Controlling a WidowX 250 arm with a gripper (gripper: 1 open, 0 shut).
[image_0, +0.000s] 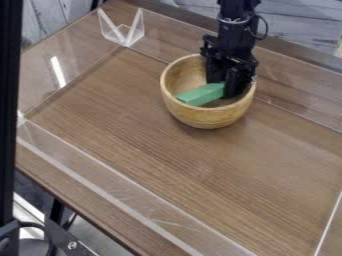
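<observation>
A wooden bowl (191, 116) stands toward the back middle of the table. Inside it is a green block (203, 94), lying at a slant. My black gripper (222, 82) reaches down from above into the right part of the bowl, shut on the green block at its upper right end; the fingertips are dark and hard to make out in detail.
The brown tabletop (160, 185) is clear in front and to both sides of the bowl. A small clear plastic piece (122, 30) stands at the back left. A pale wooden wall (301, 30) runs behind the table.
</observation>
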